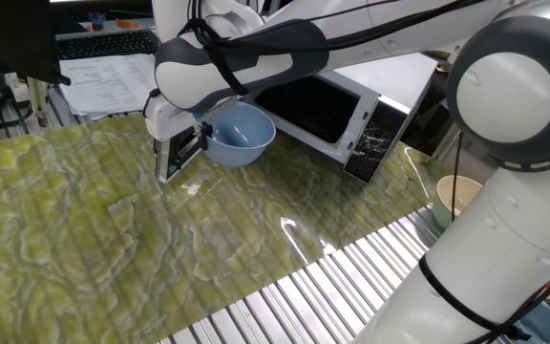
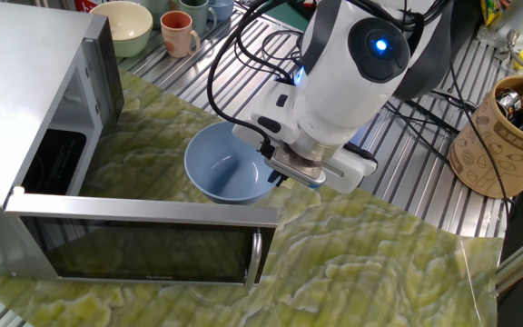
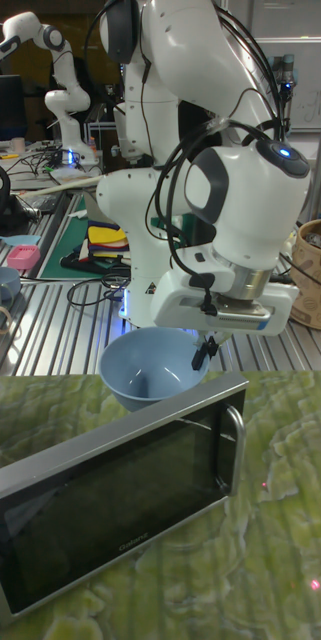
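Note:
A light blue bowl (image 2: 221, 163) stands upright and looks empty, between the microwave's open door (image 2: 143, 245) and the arm. My gripper (image 3: 205, 351) points down at the bowl's rim, on the side away from the microwave (image 2: 25, 73). Its dark fingertips lie close to that rim in exterior views 2 and 3. Whether they pinch the rim or only stand beside it cannot be made out. In exterior view 1 the arm partly covers the gripper beside the bowl (image 1: 240, 139). The bowl's underside is hidden, so its contact with the green mat (image 1: 84, 229) is unclear.
The opened door, with its handle (image 2: 255, 259), juts out close to the bowl. Mugs, including a pink one (image 2: 180, 34), and a cream bowl (image 2: 123, 27) sit behind the microwave. A brown utensil bucket (image 2: 488, 145) stands across the table. Much of the mat is bare.

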